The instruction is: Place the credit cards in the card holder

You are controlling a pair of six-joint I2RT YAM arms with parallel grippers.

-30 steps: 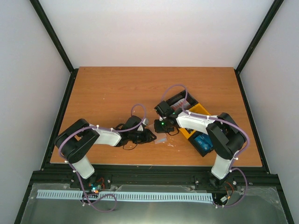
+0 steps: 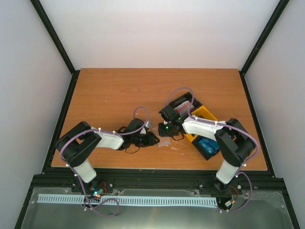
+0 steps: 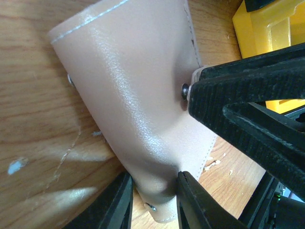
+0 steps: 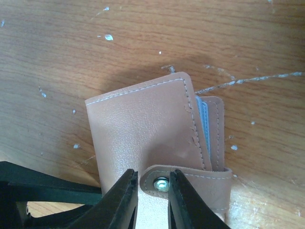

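Observation:
The pale pink-brown card holder [image 4: 143, 124] lies on the wooden table, its strap [image 4: 200, 183] folded across the front with a metal snap button [image 4: 161, 184] at the end. Blue card edges [image 4: 205, 124] show between its two covers. In the left wrist view, my left gripper is shut on the lower folded edge of the holder [image 3: 128, 81]. My right gripper pinches the strap's end, one finger on each side of the snap. Whether the snap is fastened cannot be told. From the top, both arms largely cover the holder.
On the right stands a divided organiser with a yellow section [image 2: 204, 113] and black ends, holding a blue packet [image 2: 208, 145] and other items. The right arm passes over it. The table's back and left [image 2: 109, 95] are clear.
The right arm and its gripper have shifted very slightly to the right. The left arm has stayed still.

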